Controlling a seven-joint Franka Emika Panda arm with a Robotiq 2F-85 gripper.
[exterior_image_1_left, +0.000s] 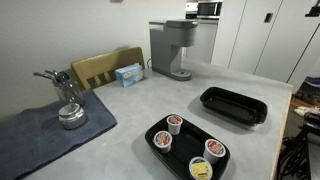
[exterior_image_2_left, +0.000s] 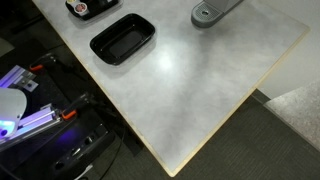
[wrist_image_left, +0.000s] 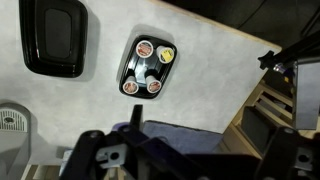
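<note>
A black tray (exterior_image_1_left: 185, 148) holds several coffee pods near the table's front in exterior view 1. One pod (exterior_image_1_left: 201, 168) has a yellow lid; another pod (exterior_image_1_left: 174, 123) has a reddish print. To its right lies an empty black tray (exterior_image_1_left: 235, 106), also plain in exterior view 2 as a bare black tray (exterior_image_2_left: 123, 38). At the back stands a grey coffee maker (exterior_image_1_left: 172, 48). From above, the wrist view shows the pod tray (wrist_image_left: 147, 67) in its upper middle. My gripper is open along the bottom of that view, away from the pods, holding nothing visible.
A dark blue cloth (exterior_image_1_left: 55, 137) at the left carries a metal container (exterior_image_1_left: 72, 116) and a holder with utensils (exterior_image_1_left: 66, 87). A light blue box (exterior_image_1_left: 130, 74) stands before a wooden rack (exterior_image_1_left: 98, 68). Bare table lies between cloth and trays.
</note>
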